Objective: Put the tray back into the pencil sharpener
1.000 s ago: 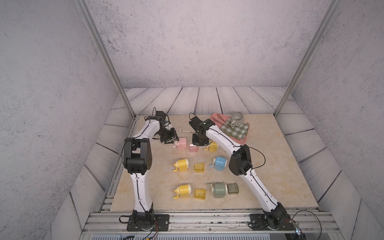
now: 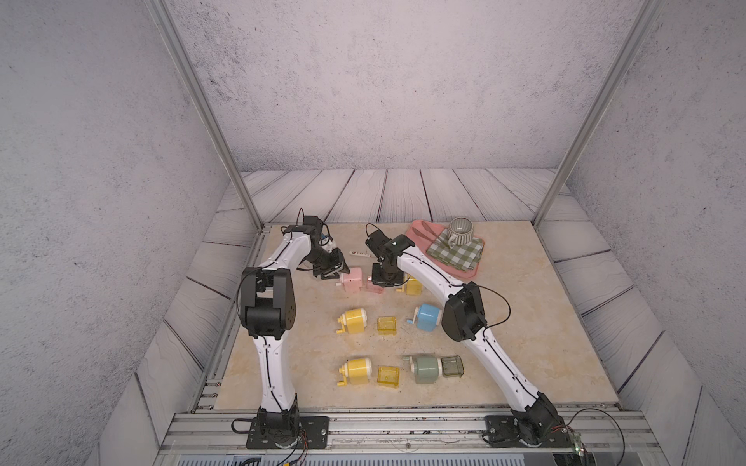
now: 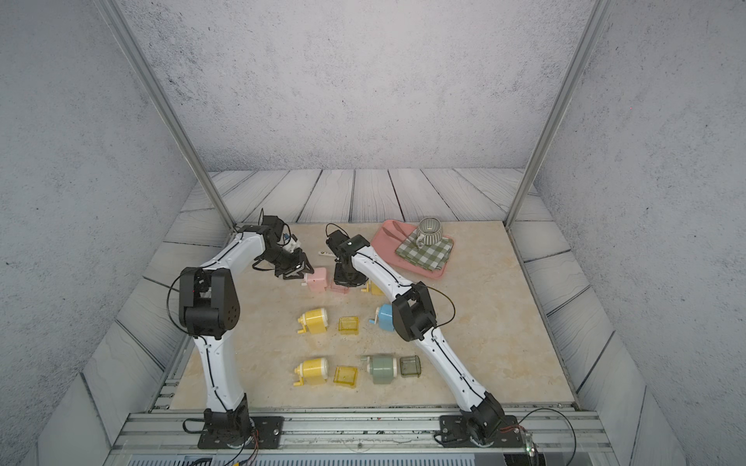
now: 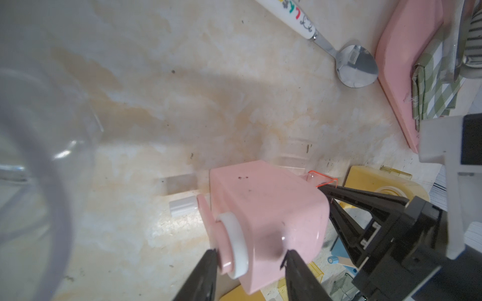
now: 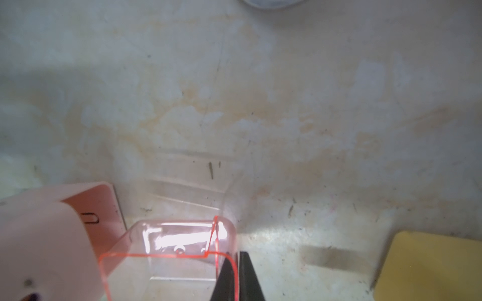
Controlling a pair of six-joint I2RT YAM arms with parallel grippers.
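The pink pencil sharpener (image 4: pixel 271 205) lies on the table with its open end towards the clear pink tray (image 5: pixel 180 240). My left gripper has its fingers apart at the crank end, the sharpener's body showing between them; whether they touch it is unclear. On the far side, my right gripper is shut with the tray's thin red-edged wall between its fingers. In the right wrist view the tray's near corner overlaps the mouth of the sharpener, so how far it reaches in cannot be judged.
Yellow sharpeners (image 2: pixel 355 320), a blue one (image 2: pixel 426 317) and a green one (image 2: pixel 425 369) lie nearer the front, some with loose trays. A spoon (image 4: pixel 356 65) and a pink serving tray (image 2: pixel 419 230) with cloth and cup sit behind. Bare table spreads to the right.
My right gripper has come slightly forward and left onto the small pink tray, which has shifted a little towards the sharpener. The left arm looks nearly still.
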